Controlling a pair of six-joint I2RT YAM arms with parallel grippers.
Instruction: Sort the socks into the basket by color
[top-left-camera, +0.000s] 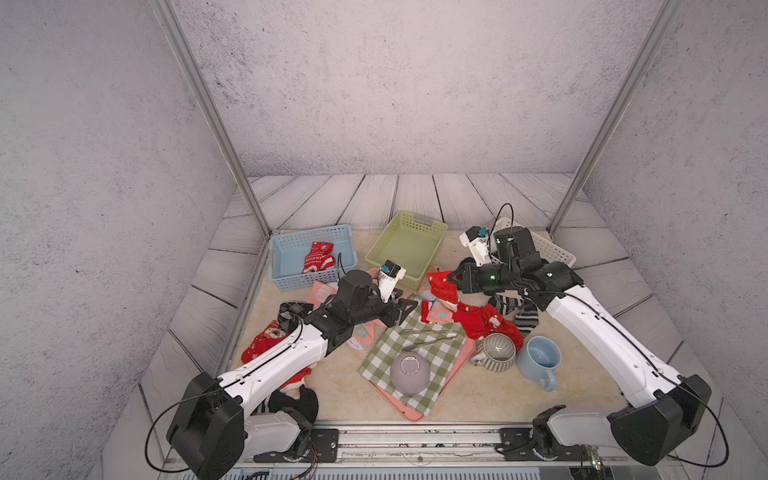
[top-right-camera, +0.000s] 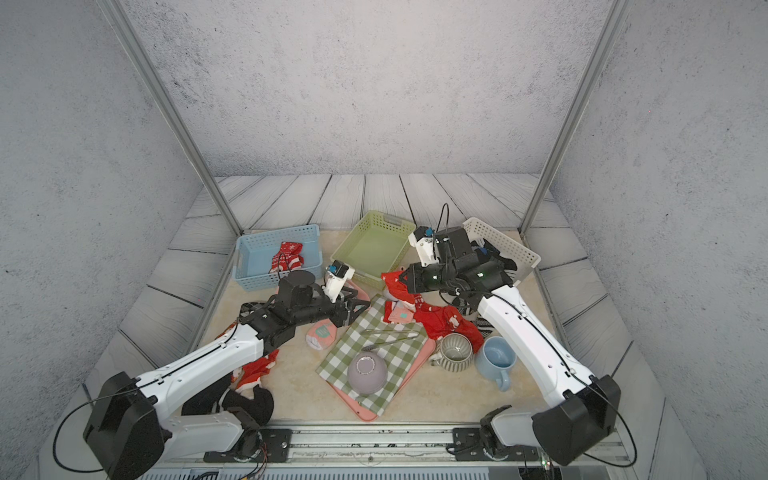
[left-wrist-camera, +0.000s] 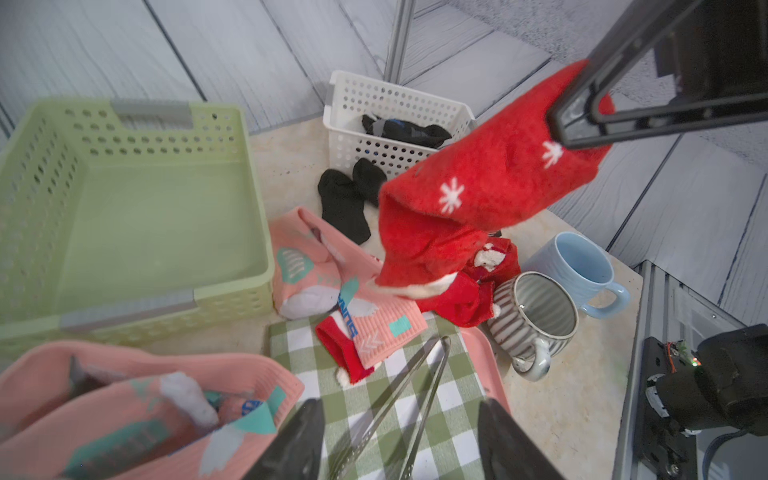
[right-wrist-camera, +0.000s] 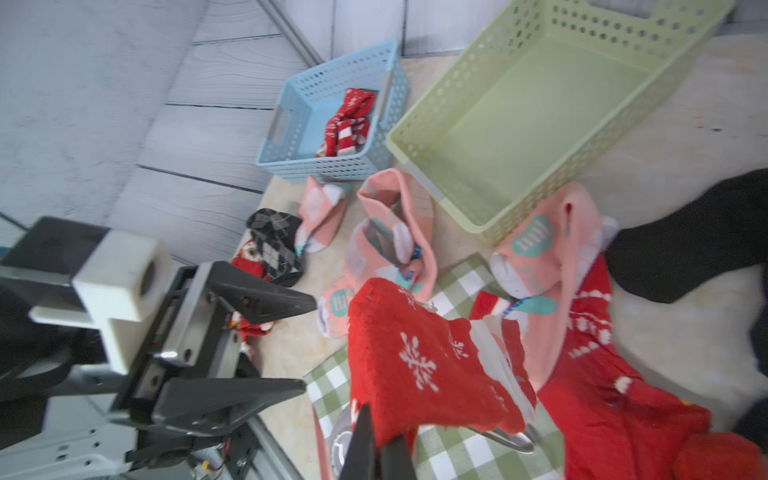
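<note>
My right gripper is shut on a red sock with white snowflakes, which hangs over the pile of red and pink socks at centre right. My left gripper is open with nothing between its fingers, low over the checked cloth, facing that held sock. Red socks lie in the blue basket; the green basket is empty. The white basket holds dark socks. Pink socks, black socks and more red and dark socks lie loose on the table.
A pink tray with the checked cloth, tongs and an upturned purple bowl takes up the front middle. A striped mug and a blue mug stand at front right. Little table is bare.
</note>
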